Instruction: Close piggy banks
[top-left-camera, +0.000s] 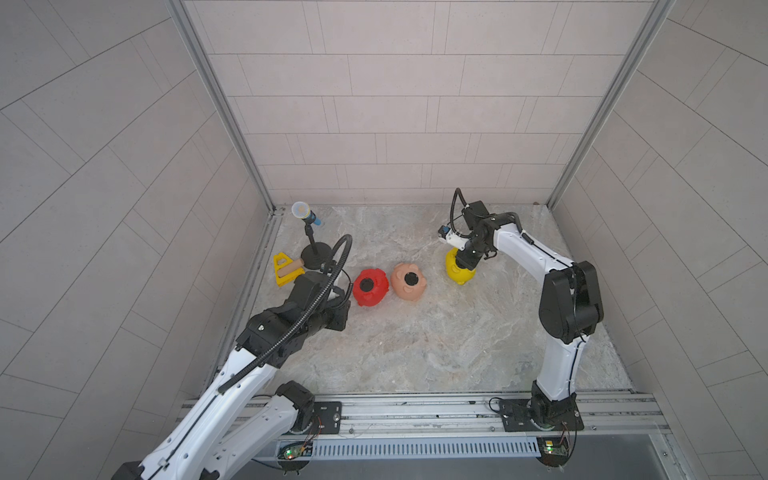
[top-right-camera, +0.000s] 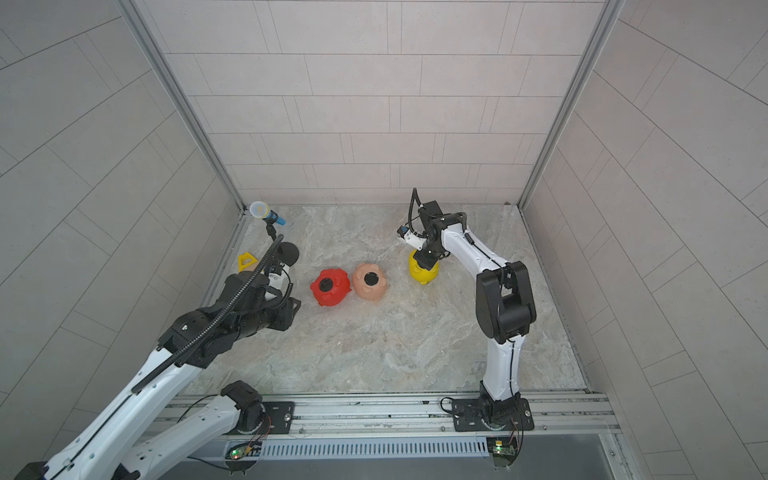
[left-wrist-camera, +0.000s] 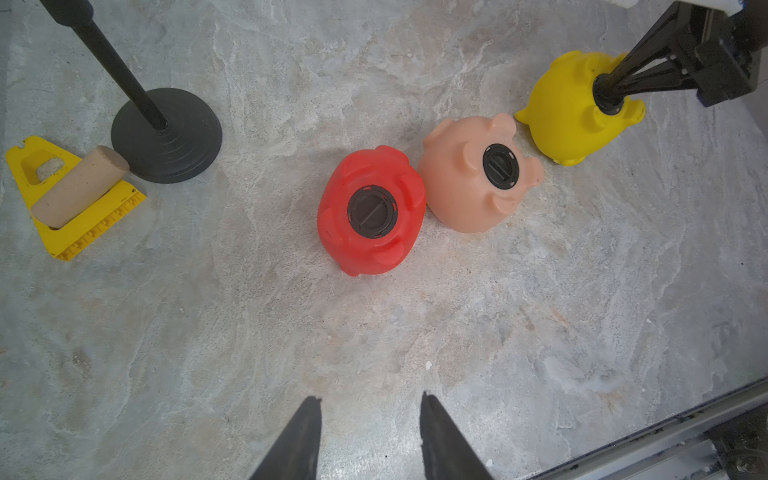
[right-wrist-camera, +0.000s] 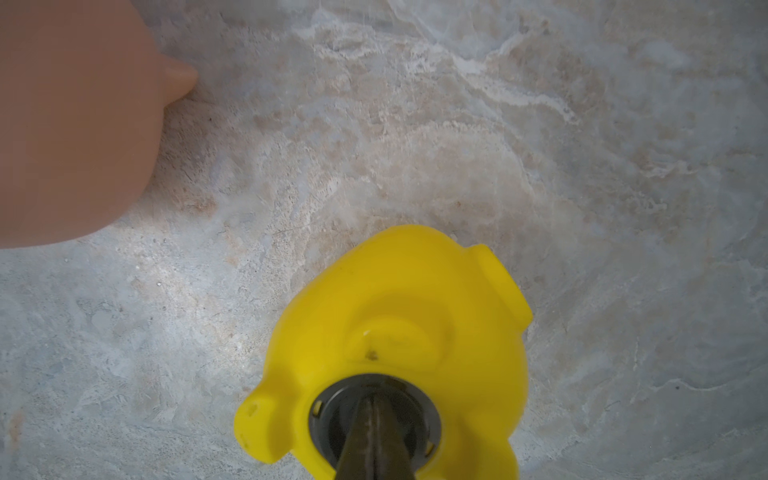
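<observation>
The yellow piggy bank (right-wrist-camera: 416, 296) lies belly up. Its round black cap (right-wrist-camera: 324, 436) faces upward. My right gripper is shut, tips down at that cap; whether a ridge of the cap sits between the fingers is hidden. In the left wrist view a pink piggy bank (left-wrist-camera: 456, 188) and a red piggy bank (left-wrist-camera: 340, 232) lie belly up beside each other. A black cap (left-wrist-camera: 501, 166) sits in the pink one, another black cap (left-wrist-camera: 372, 211) in the red one. My left gripper hangs open over bare floor, nothing between its fingers.
At the left stand a black round base (left-wrist-camera: 184, 132) with a pole and a yellow tool (left-wrist-camera: 92, 220) with a tan cylinder (left-wrist-camera: 80, 188). A blue-and-white piece (top-left-camera: 302, 211) tops the pole. The floor in front of the banks is clear.
</observation>
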